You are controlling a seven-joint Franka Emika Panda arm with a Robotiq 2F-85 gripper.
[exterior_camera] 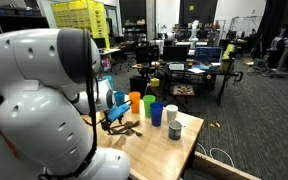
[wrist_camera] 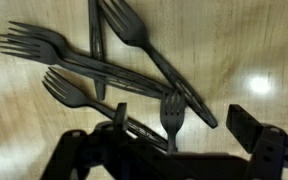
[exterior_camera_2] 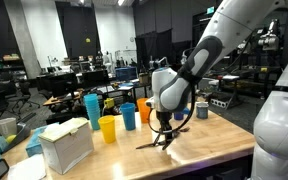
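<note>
Several black plastic forks lie on the wooden table in the wrist view, some crossing each other. One fork (wrist_camera: 132, 30) runs slantwise from the top, another fork (wrist_camera: 32, 44) reaches in from the left, and below it is a third fork (wrist_camera: 67, 92). A smaller fork (wrist_camera: 172, 112) has its head between the fingers of my gripper, which is open and holds nothing. In exterior view 2 the gripper (exterior_camera_2: 165, 138) hangs low over the dark forks (exterior_camera_2: 156, 143).
Behind the forks stand an orange cup (exterior_camera: 135, 102), a green cup (exterior_camera: 149, 104), a blue cup (exterior_camera: 157, 115), a white cup (exterior_camera: 171, 113) and a metal can (exterior_camera: 175, 130). A white box (exterior_camera_2: 66, 148) stands to one side. The table's near right part (exterior_camera: 164, 155) is clear.
</note>
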